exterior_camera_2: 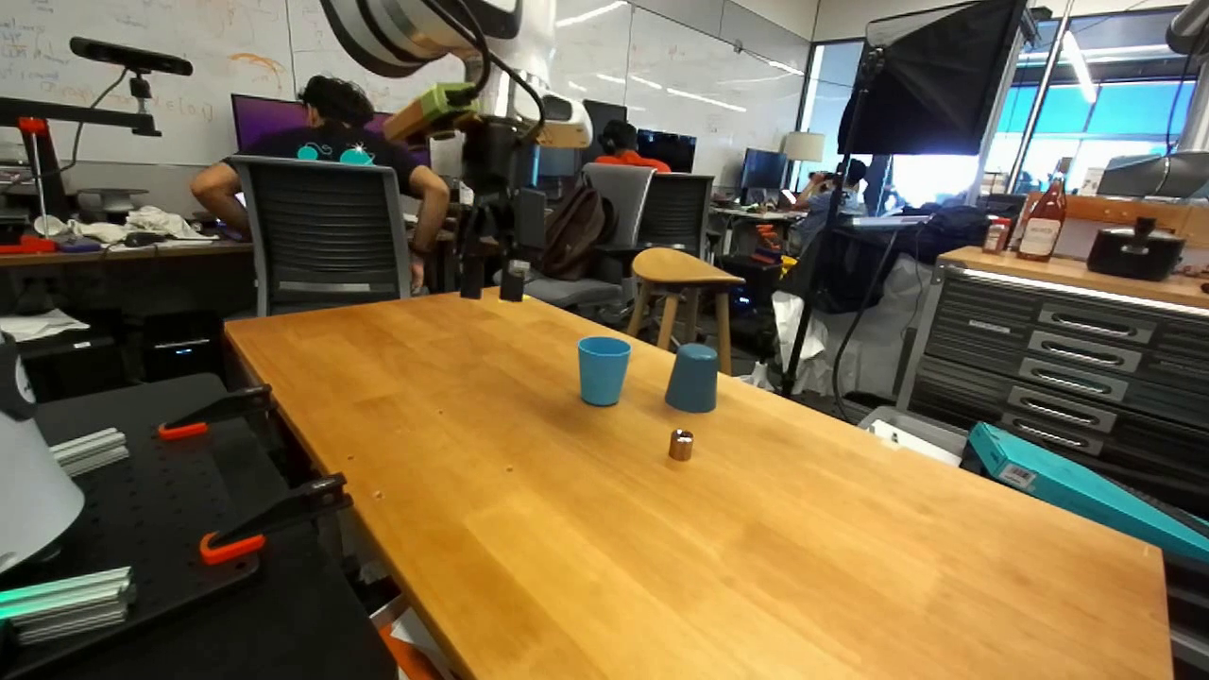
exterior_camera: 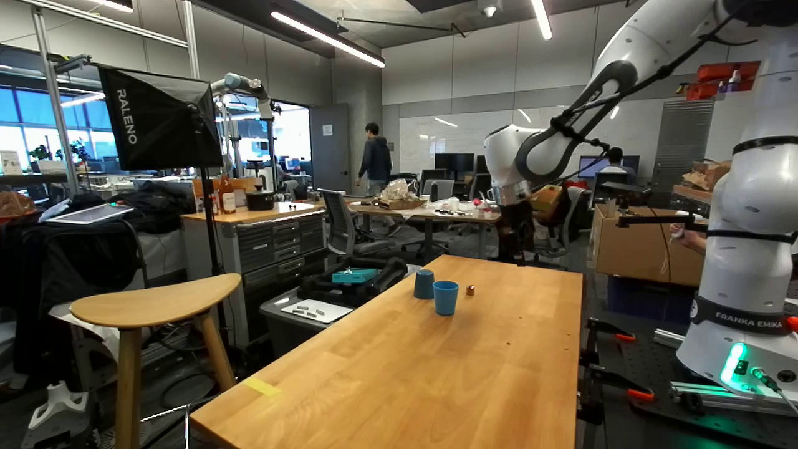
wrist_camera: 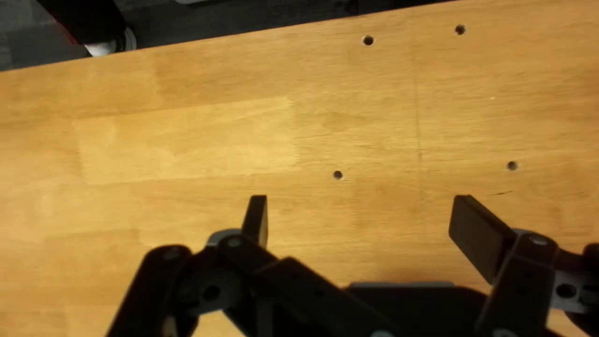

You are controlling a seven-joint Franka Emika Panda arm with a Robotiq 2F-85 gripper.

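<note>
My gripper [exterior_camera_2: 492,283] is open and empty above the table [wrist_camera: 185,140], over a bare stretch of wood with several small holes. In the wrist view its fingers [wrist_camera: 469,233] stand wide apart. A light blue cup [exterior_camera_2: 603,372] stands upright, mouth up. Beside it a darker blue cup [exterior_camera_2: 692,379] rests upside down. A small shiny copper-coloured piece [exterior_camera_2: 680,444] lies close to both cups. In exterior view 1 the light cup [exterior_camera: 446,298], dark cup [exterior_camera: 424,284] and copper piece [exterior_camera: 471,290] are well apart from the gripper. None of them shows in the wrist view.
Clamps [exterior_camera: 617,383] sit on the black plate beside the table edge on the robot's side. A wooden stool [exterior_camera: 161,300] and a grey bin [exterior_camera: 307,314] with a teal box [exterior_camera: 355,276] are past the opposite edge. Much of the tabletop is clear. People sit and stand in the background.
</note>
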